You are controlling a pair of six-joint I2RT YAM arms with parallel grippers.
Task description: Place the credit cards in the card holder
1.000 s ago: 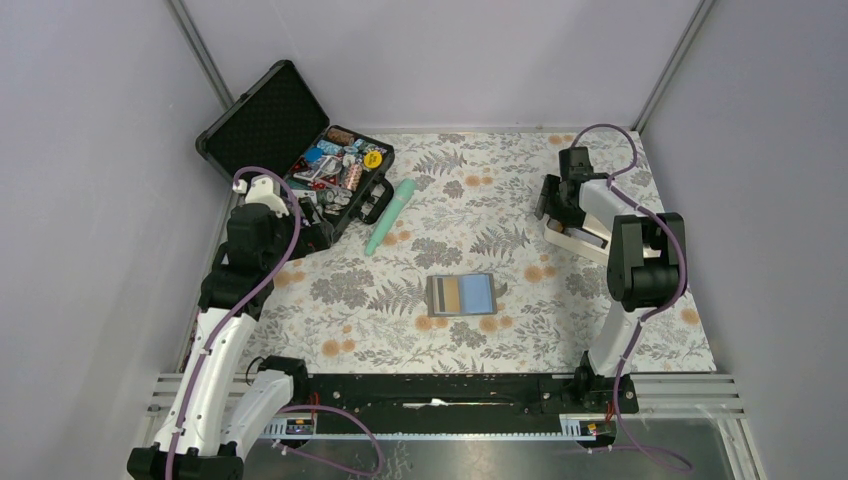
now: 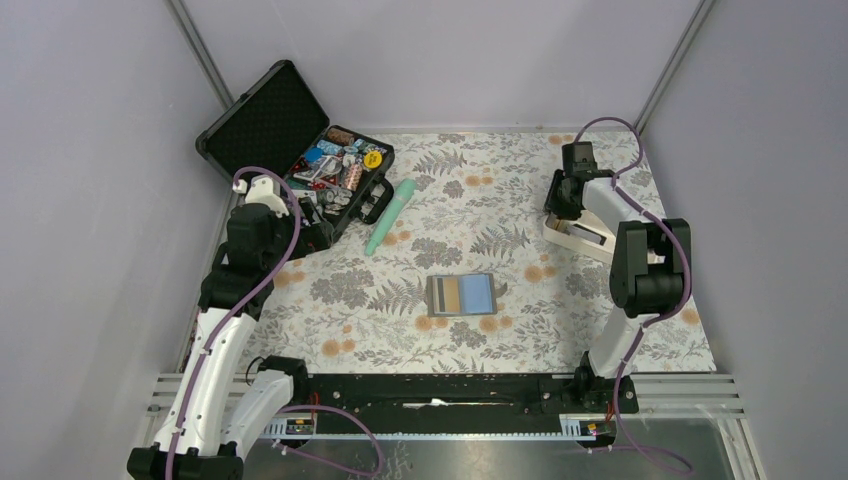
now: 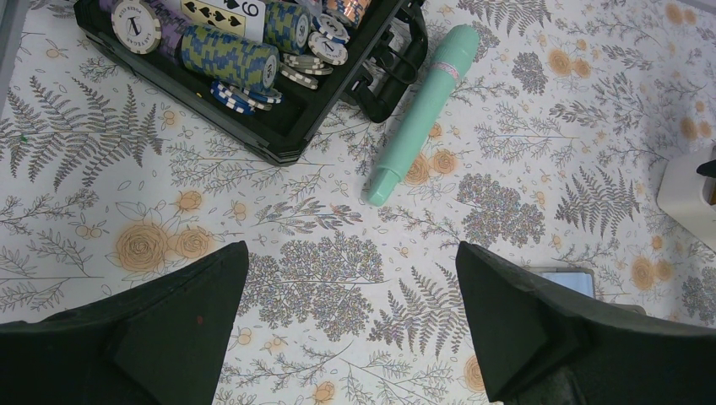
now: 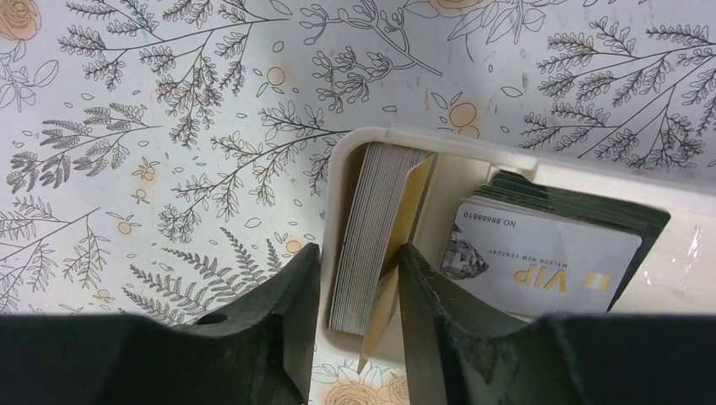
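Note:
The card holder point(image 2: 434, 296), a flat grey case showing a tan card and a blue card, lies at the table's front middle. A white box point(image 4: 490, 148) at the right holds a stack of cards on edge point(image 4: 361, 245), a gold card point(image 4: 414, 196) leaning beside it, and a flat VIP card point(image 4: 540, 257) on a dark pile. Over the box's left end is my right gripper, part open. One finger is at the box's left wall, the other against the gold card. My left gripper stands open and empty above the cloth, near the black case.
An open black case point(image 2: 340, 200) with poker chips and small items stands at the back left. Beside it lies a mint-green tube point(image 2: 390, 217). The patterned cloth between the card holder and the white box is clear.
The right gripper has shifted slightly at the white box, and its fingers have come closer together. The left arm, card holder and case look unmoved.

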